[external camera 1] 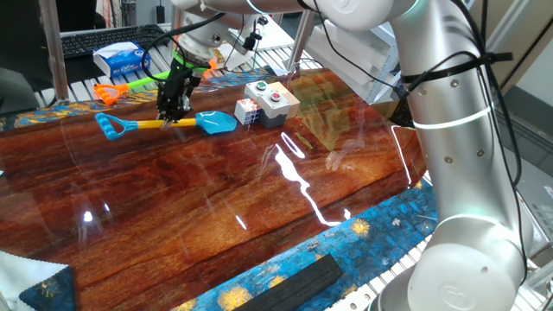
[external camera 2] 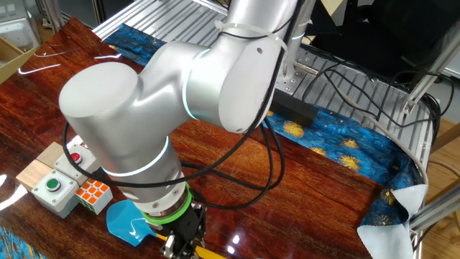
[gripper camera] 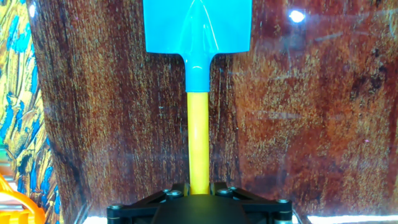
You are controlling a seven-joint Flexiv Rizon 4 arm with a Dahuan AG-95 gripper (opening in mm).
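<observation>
A toy shovel with a blue blade, a yellow shaft and a blue D-shaped grip is at the far left of the table. Over its shaft my gripper points down. In the wrist view, dark fingers stand close against both sides of the yellow shaft, so the gripper looks shut on it. The blade extends away from the fingers toward the top of that view. Whether the shovel rests on the wood or hangs slightly above it, I cannot tell.
Just beyond the blade are a patterned cube and a grey button box with green and red buttons. Behind lies a green and orange toy near a tissue box. The glossy table's middle is clear.
</observation>
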